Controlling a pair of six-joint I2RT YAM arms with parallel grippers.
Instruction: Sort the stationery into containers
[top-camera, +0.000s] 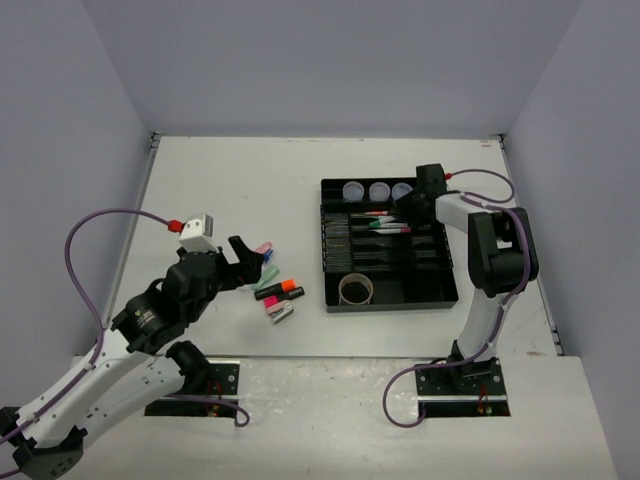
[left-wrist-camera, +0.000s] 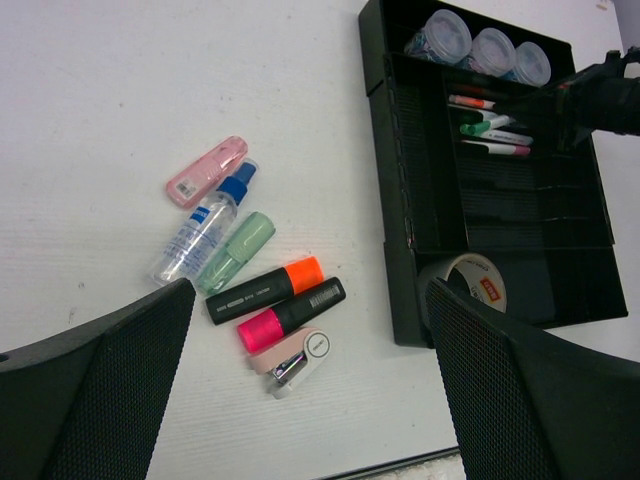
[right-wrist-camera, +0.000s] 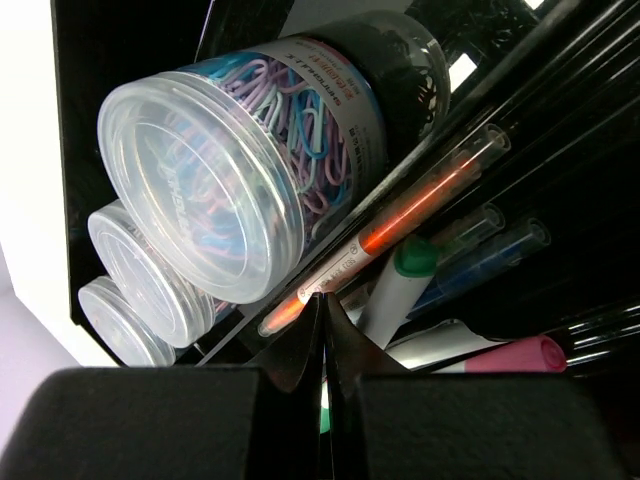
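My right gripper is shut over the pen compartment, with nothing visible between its fingertips. Directly beneath its fingers slants a white marker with green ends (right-wrist-camera: 395, 300), partly covered by them. An orange pen (right-wrist-camera: 400, 215) and a pink-capped marker (right-wrist-camera: 515, 355) lie in that compartment of the black organizer (left-wrist-camera: 403, 190). My left gripper stands open and empty above the loose stationery. Below it are an orange-capped highlighter (left-wrist-camera: 262, 290), a pink-and-black highlighter (left-wrist-camera: 292, 314), a green highlighter (left-wrist-camera: 237, 250), and a small stapler-like item (left-wrist-camera: 298, 365).
A pink item (left-wrist-camera: 207, 172) and a clear spray bottle (left-wrist-camera: 205, 225) lie near the highlighters. Lidded tubs of clips (right-wrist-camera: 205, 190) fill the organizer's back row; a tape roll (left-wrist-camera: 475, 285) stands at its front left. Bare table (top-camera: 240, 180) stretches behind and left.
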